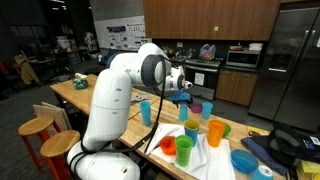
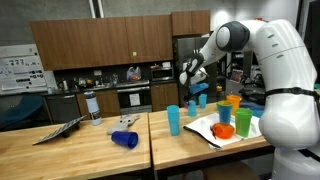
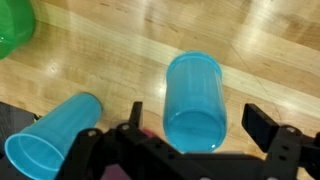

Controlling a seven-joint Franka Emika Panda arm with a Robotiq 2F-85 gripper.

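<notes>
My gripper stands open in the wrist view, its dark fingers on either side of a blue cup (image 3: 195, 90) on the wooden table (image 3: 135, 60). Clear gaps show between the cup and both fingers. In exterior view 1 the gripper (image 1: 181, 98) hangs over the far part of the table, with a blue cup (image 1: 183, 113) just below it. Exterior view 2 likewise has the gripper (image 2: 190, 98) above a blue cup (image 2: 191, 110). Whether the fingers reach below the cup's top is hard to tell.
Another blue cup (image 3: 58, 135) lies close by at lower left in the wrist view, a green object (image 3: 12, 22) at upper left. Orange (image 1: 215, 133), yellow (image 1: 192, 128) and green (image 1: 183, 151) cups crowd the nearer table around a white cloth (image 1: 205, 158). A purple-blue cup (image 2: 125, 139) lies sideways.
</notes>
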